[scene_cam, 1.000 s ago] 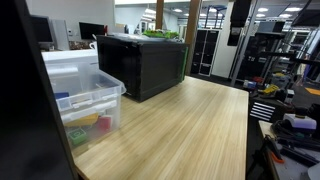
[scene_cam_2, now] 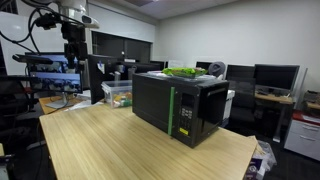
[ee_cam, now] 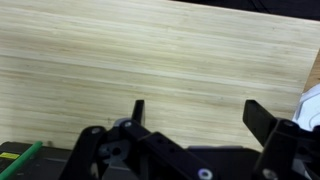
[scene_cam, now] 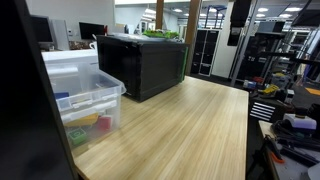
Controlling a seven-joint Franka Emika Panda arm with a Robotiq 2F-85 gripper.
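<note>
In the wrist view my gripper is open, its two dark fingers far apart with only bare wood below them. From the second exterior view, the gripper [scene_cam_2: 73, 52] hangs well above the table at the left. A black microwave [scene_cam_2: 165, 105] stands on the table with its door shut and green tape down its front. On its top lies something leafy and green [scene_cam_2: 187, 72]. A clear plastic bin [scene_cam: 93, 112] sits beside the microwave, with several colourful items inside.
The wooden table [scene_cam: 180, 125] is clear in front of the microwave and bin. At the wrist view's lower left, a dark edge with a green strip [ee_cam: 22, 160] shows. Desks with monitors [scene_cam_2: 275, 78] stand in the background, away from the table.
</note>
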